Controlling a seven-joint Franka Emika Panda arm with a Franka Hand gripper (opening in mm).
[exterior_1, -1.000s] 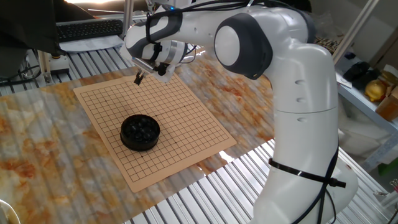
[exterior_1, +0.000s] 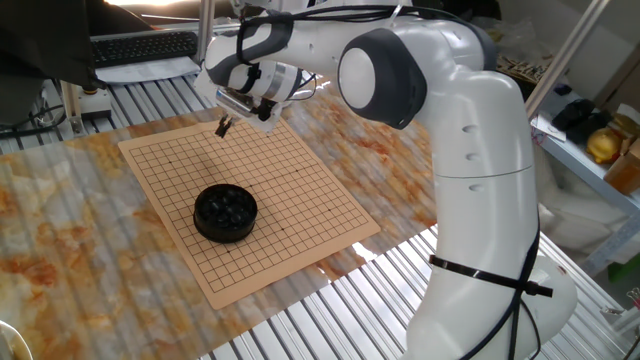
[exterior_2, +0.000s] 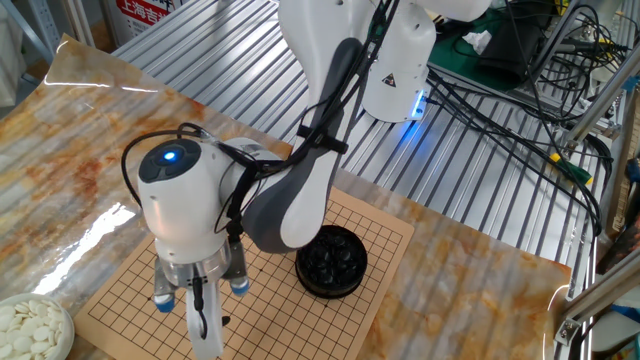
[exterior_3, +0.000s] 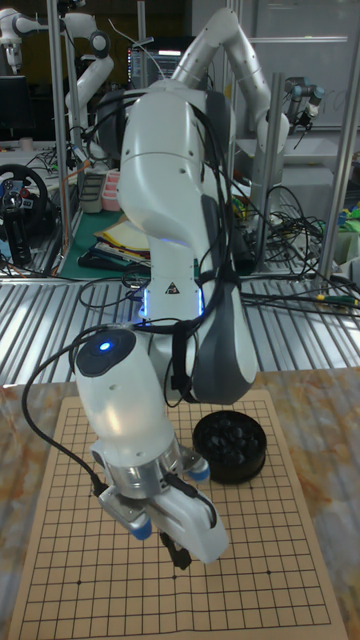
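Note:
On the tan grid board (exterior_1: 290, 170) stands a round black bowl (exterior_1: 225, 215) filled with dark, glossy pieces. My gripper (exterior_1: 223, 127) hangs above the board's far part, clear of the bowl, its dark fingertips pointing down. From the opposite side, the bowl (exterior_2: 331, 262) appears right of the hand, and the pale gripper housing hides most of the fingers. The fingertips (exterior_3: 181, 557) show only as a small dark shape below that housing, over the grid. Whether the fingers stand apart is too small to make out, and no piece can be seen between them.
A white bowl of white pieces (exterior_2: 33, 328) sits on the marbled tabletop beside the board, cut off by the frame edge. Behind the table lie a keyboard (exterior_1: 145, 47) and metal posts. Much of the board around the black bowl is bare.
The arm's elbow and upper links have shifted slightly left in exterior view 1, and the wrist has turned a little. The fingertips stay at nearly the same spot; bowl and board are unmoved.

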